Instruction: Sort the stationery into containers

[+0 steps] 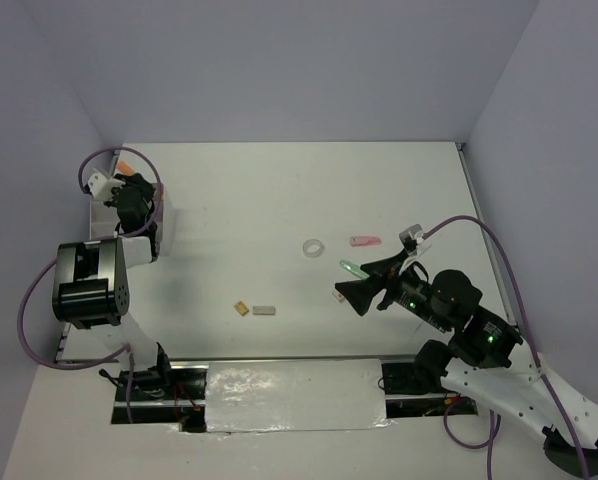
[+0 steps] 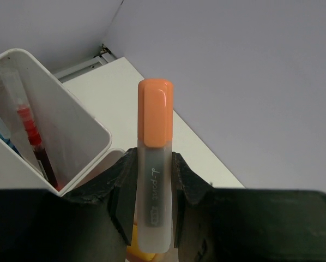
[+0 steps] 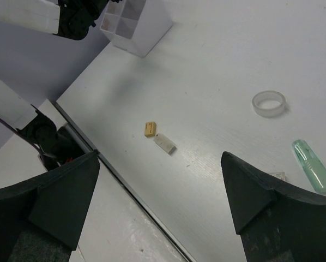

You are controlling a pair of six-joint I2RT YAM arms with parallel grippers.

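Note:
My left gripper is shut on an orange-capped marker [image 2: 155, 114], held upright over the white multi-compartment container [image 2: 92, 136] at the far left, which holds pens. My right gripper stands open above the near right of the table. Loose on the table lie a green-capped item [image 1: 354, 269], a pink item [image 1: 365, 241], a clear tape ring [image 1: 313, 241], a small yellow block [image 1: 241, 308], a grey block [image 1: 264, 310] and a small pale piece [image 1: 338, 296], partly hidden in the right wrist view.
Walls stand close behind the container and along the sides. The middle and back of the white table [image 1: 239, 190] are mostly clear. The near edge has a metal rail.

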